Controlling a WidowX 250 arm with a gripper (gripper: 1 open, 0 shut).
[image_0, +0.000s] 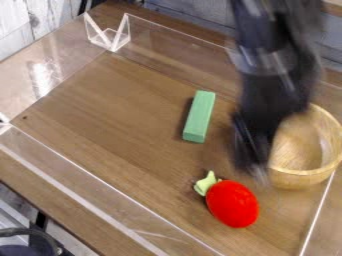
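My gripper (251, 150) is motion-blurred at the right, over the left part of a wooden bowl (307, 172), above and behind a red round toy vegetable (233, 205) with a pale green top. The toy lies on the wooden table near the front right. I cannot see the fingertips clearly, nor whether anything is between them. A green block (199, 116) lies left of the gripper.
A clear plastic holder (110, 32) stands at the back left. The front left of the table (107, 110) is bare. The table's edge runs along the lower left.
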